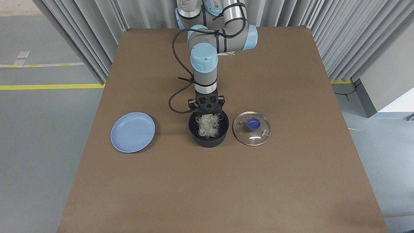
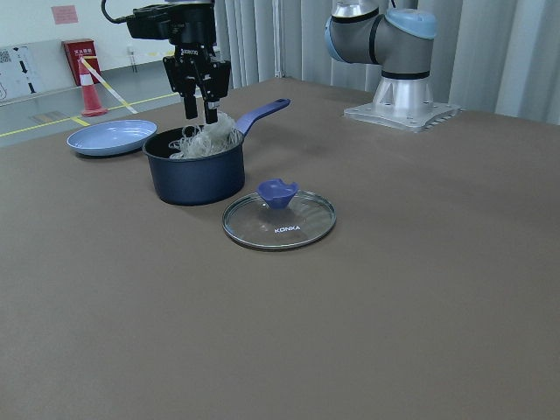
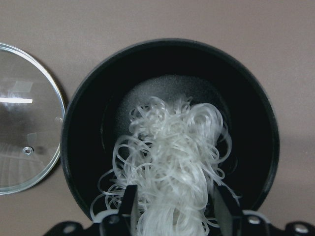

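Note:
White tangled noodles (image 1: 208, 125) (image 2: 204, 142) (image 3: 172, 162) sit inside the black saucepan (image 1: 208, 140) (image 2: 197, 182), whose blue handle shows in the left view. My gripper (image 1: 205, 112) (image 2: 199, 105) points down into the top of the pan, its fingers on either side of the noodle mass. Whether it is gripping the noodles or is just around them, I cannot tell. The glass lid (image 1: 251, 136) (image 2: 278, 227) (image 3: 24, 123) with a blue knob lies beside the pan.
A blue plate (image 1: 132, 132) (image 2: 111, 137) lies on the other side of the pan, left in the front view. The near part and right side of the brown table (image 1: 217, 186) are clear.

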